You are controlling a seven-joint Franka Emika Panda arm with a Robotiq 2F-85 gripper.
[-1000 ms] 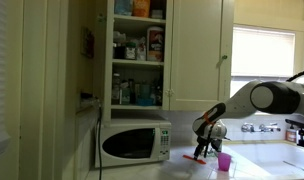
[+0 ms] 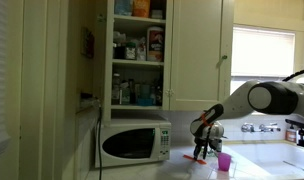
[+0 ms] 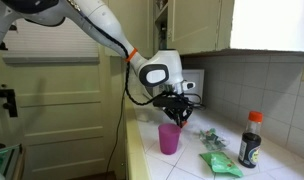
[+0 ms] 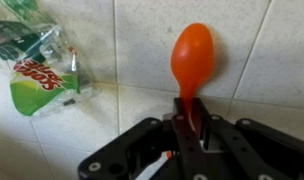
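Observation:
An orange spoon (image 4: 193, 55) is pinched in my gripper, its bowl sticking out past the fingers over pale tiles in the wrist view. In exterior view 1 the gripper (image 2: 200, 156) is low over the white counter, with the spoon (image 2: 195, 161) a small orange streak by its fingertips. A pink cup (image 2: 224, 161) stands just right of it there. Seen from exterior view 2, the cup (image 3: 169, 138) is close below the gripper (image 3: 181, 118); whether the spoon touches the counter cannot be told.
A green snack packet (image 3: 220, 164) and a dark sauce bottle (image 3: 251, 140) with a red cap occupy the counter. The microwave (image 2: 135, 143) stands below open shelves, and a cabinet door (image 2: 202, 55) hangs above the arm. Tiles around the spoon look clear except for a green and clear plastic packet to its left in the wrist view.
The arm has shifted only slightly over the last second, the spoon with it. The pink cup has stayed in place.

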